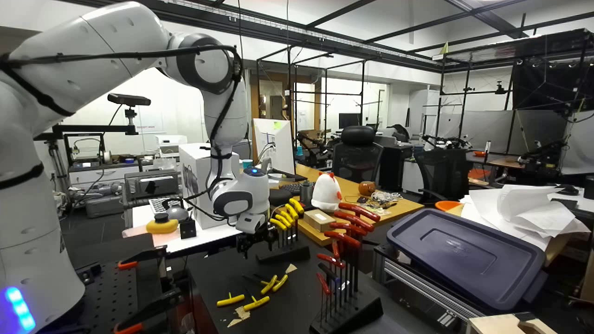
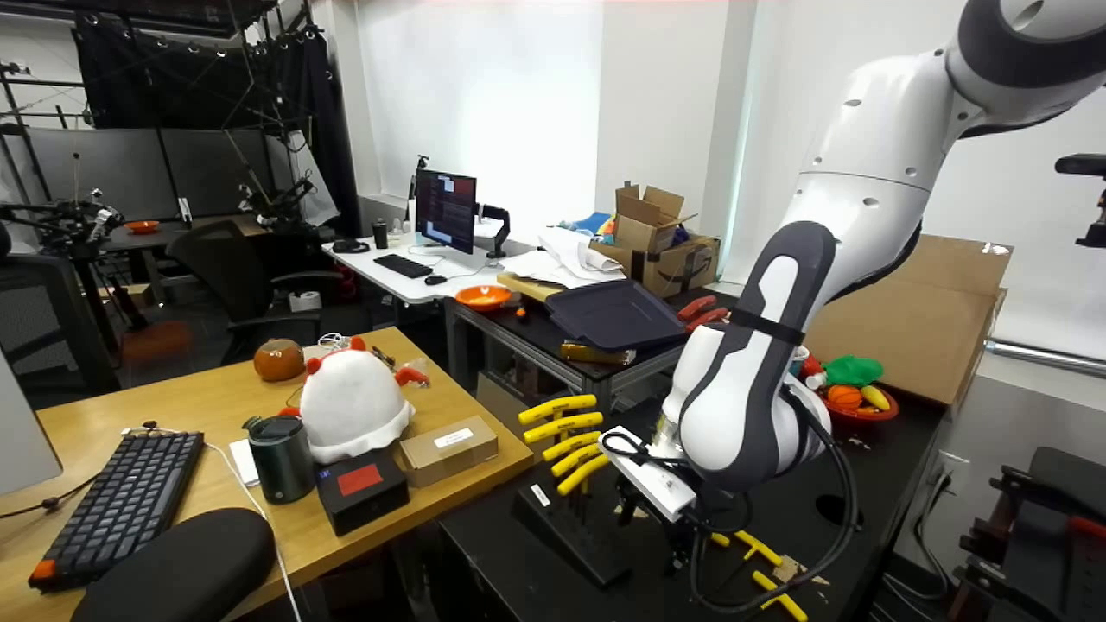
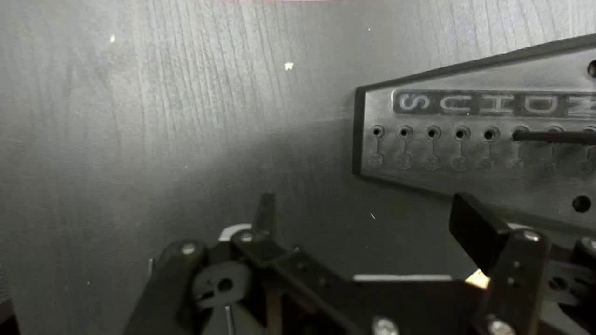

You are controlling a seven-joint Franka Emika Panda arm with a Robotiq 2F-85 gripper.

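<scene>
My gripper [image 1: 257,242] hangs low over the black table, just left of the stand of yellow T-handle hex keys [image 1: 287,215]. In the wrist view the gripper is open, its fingers [image 3: 267,215] wide apart with only dark tabletop between them. The black holder [image 3: 436,162] lies beyond and to the right of the fingers, with several empty holes and a shaft at its right side. Loose yellow hex keys [image 1: 256,303] lie on the table before the gripper, and yellow handles [image 2: 783,596] also show below the arm in exterior view 2.
A second stand with red T-handle keys [image 1: 346,239] rises at the table's right front. Behind the yellow stand are a small cardboard box [image 1: 319,220] and a white plush toy [image 1: 326,192] on the wooden desk. Bare tabletop [image 3: 139,139] spreads left of the holder.
</scene>
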